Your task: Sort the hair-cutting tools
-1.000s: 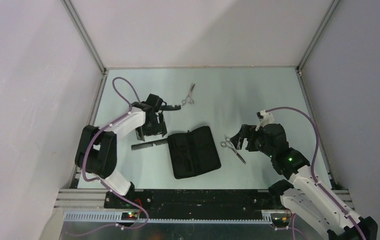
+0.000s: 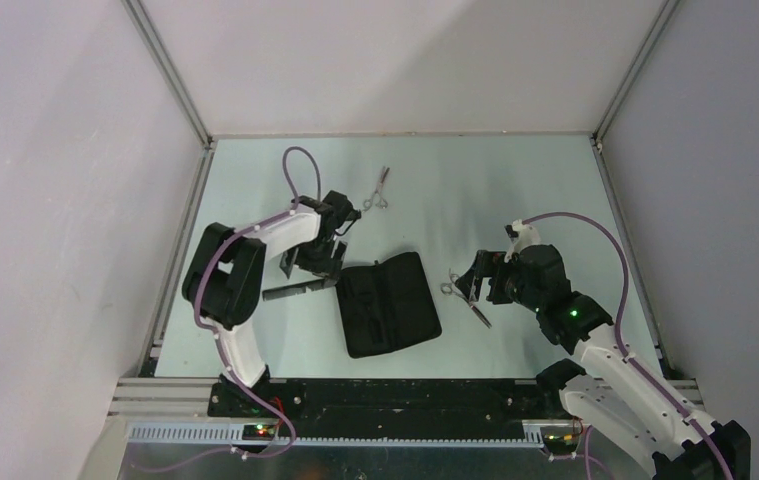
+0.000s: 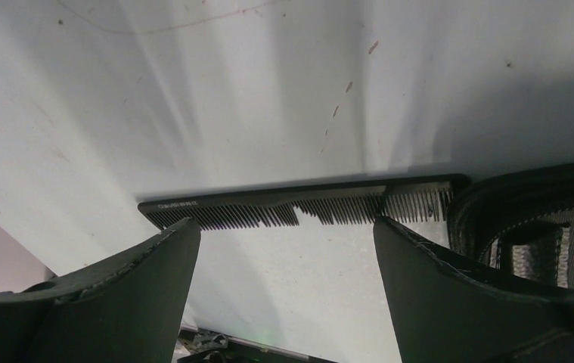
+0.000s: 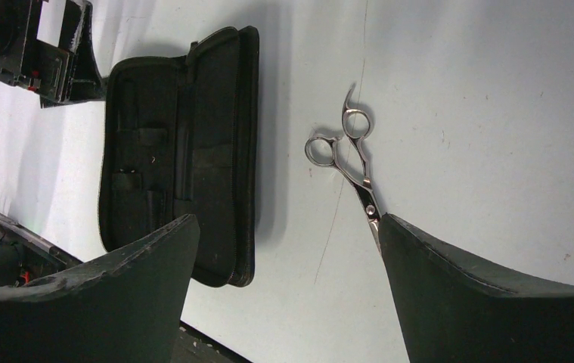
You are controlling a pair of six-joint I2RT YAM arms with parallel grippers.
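A black comb lies flat below my open left gripper, its end against the black zip case. The case lies open in the table's middle, with pockets and straps visible in the right wrist view. To its right, steel scissors lie beneath my open right gripper, with nothing between the fingers. A second pair of scissors lies at the back. A second comb seen earlier is mostly hidden by the left arm in the top view.
White walls enclose the table at back and sides. The back right of the table is clear. The left arm's body shows at the top left of the right wrist view.
The left arm has moved right and slightly toward the front, over the comb beside the case. The right arm has shifted very little.
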